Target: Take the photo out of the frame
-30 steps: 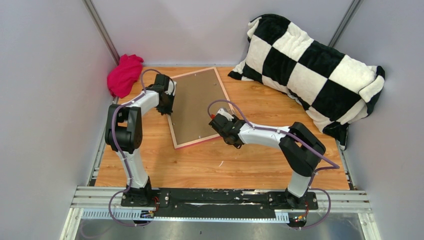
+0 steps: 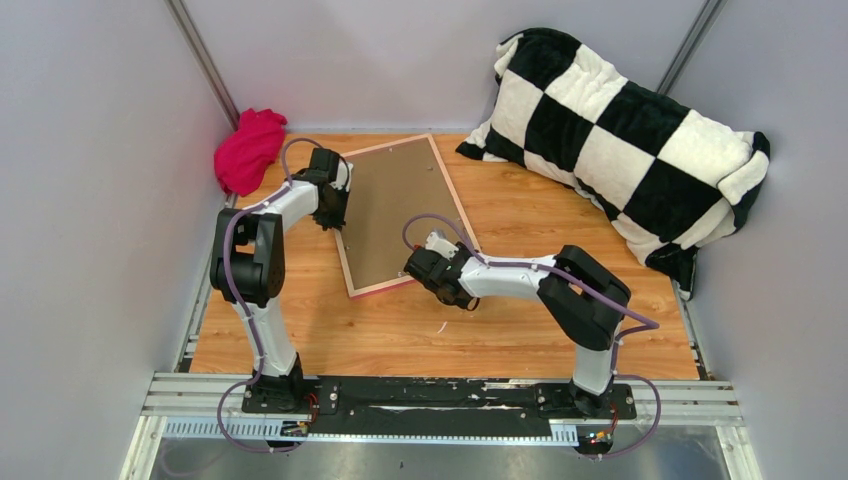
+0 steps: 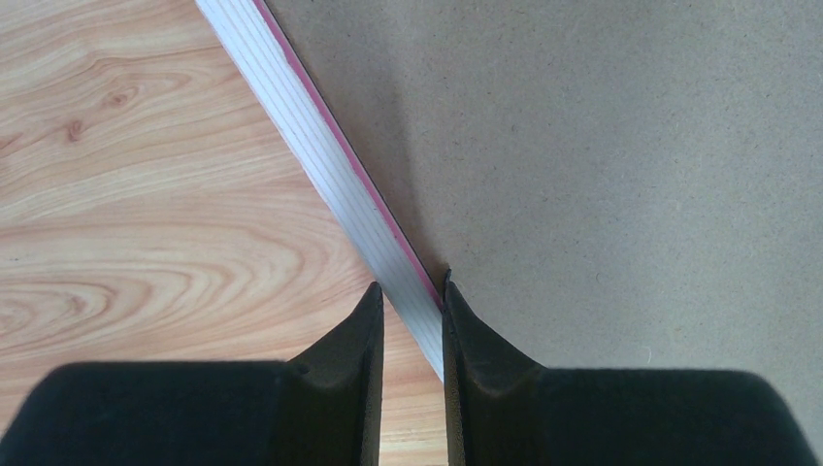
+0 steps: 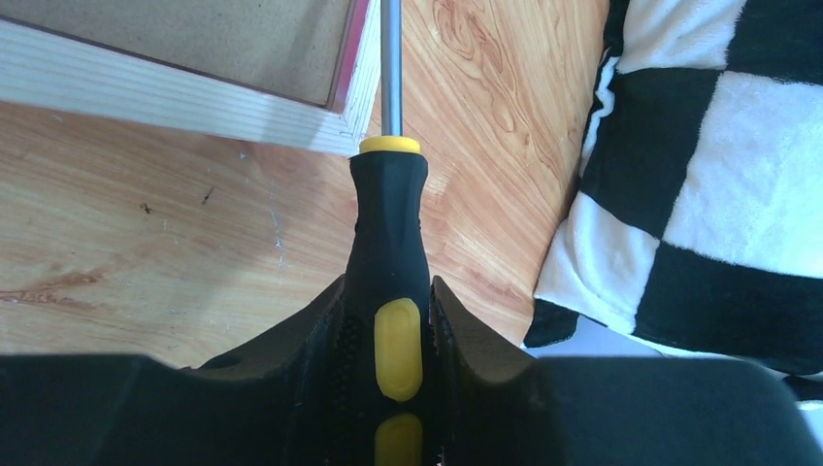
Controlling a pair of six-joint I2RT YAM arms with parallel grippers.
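The photo frame (image 2: 350, 275) lies back side up on the wooden table, its brown backing board (image 2: 395, 205) showing inside a light wood rim. My left gripper is shut on the frame's left rim (image 3: 320, 146), which has a pink inner strip. My right gripper is shut on a black-and-yellow screwdriver (image 4: 388, 204), whose shaft points over the frame's near corner (image 4: 340, 131); its tip is out of view in the right wrist view.
A checkered pillow (image 2: 630, 150) fills the back right, and a pink cloth (image 2: 248, 150) lies at the back left. The front and right of the table (image 2: 520, 350) are bare wood.
My right arm has shifted a little left and toward the front edge with the screwdriver. The left arm and frame look unchanged.
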